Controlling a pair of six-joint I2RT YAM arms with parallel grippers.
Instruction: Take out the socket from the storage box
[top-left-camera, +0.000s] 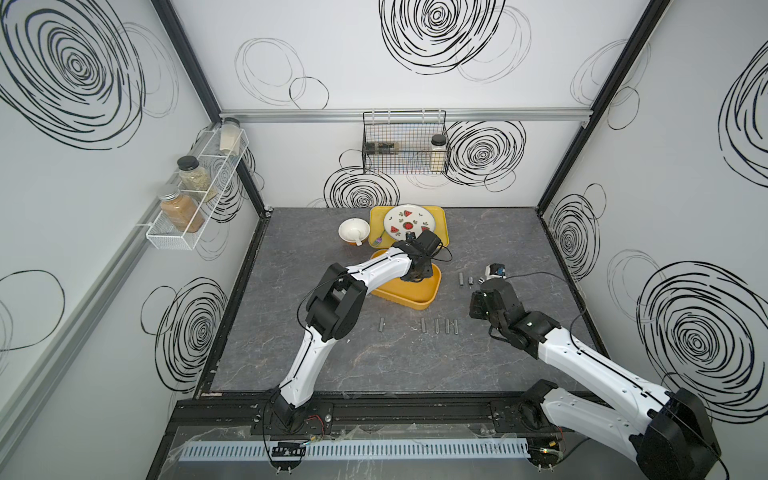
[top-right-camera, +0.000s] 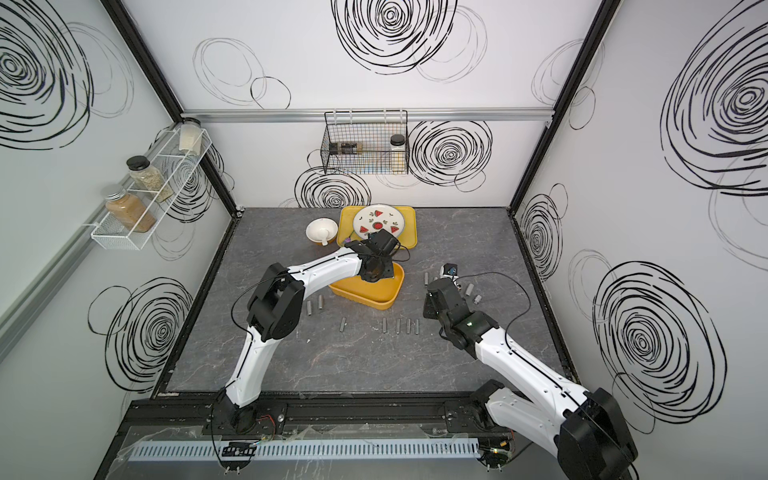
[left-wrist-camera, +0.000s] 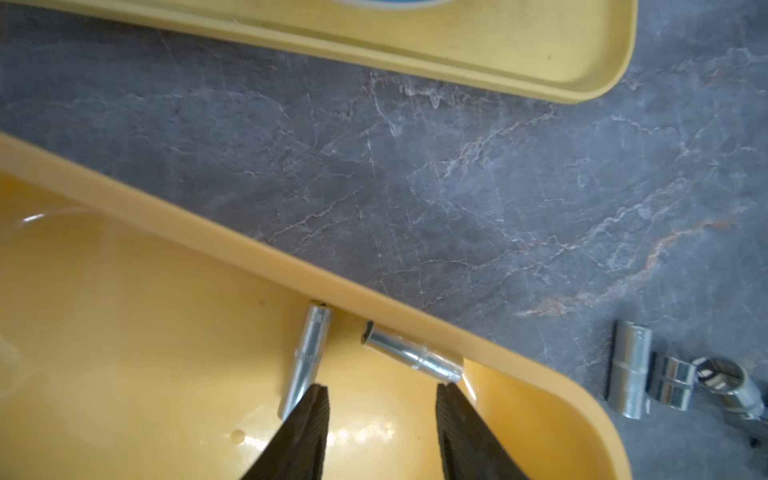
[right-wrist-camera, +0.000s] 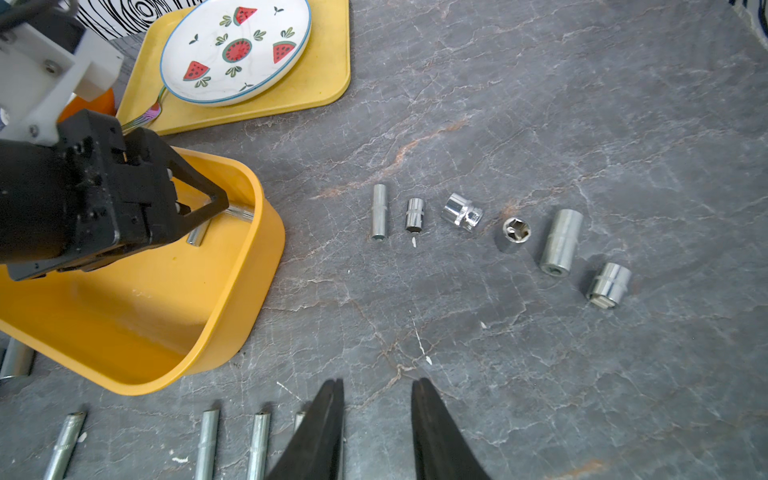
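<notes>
The yellow storage box sits mid-table. Two chrome sockets lie inside it along its far wall in the left wrist view: an upright-angled one and a crosswise one. My left gripper hangs over the box with open fingers pointing at these sockets, empty. My right gripper is over the bare table right of the box, fingers apart, nothing between them.
Several loose sockets lie right of and in front of the box. Behind it are a yellow tray with a patterned plate and a white bowl.
</notes>
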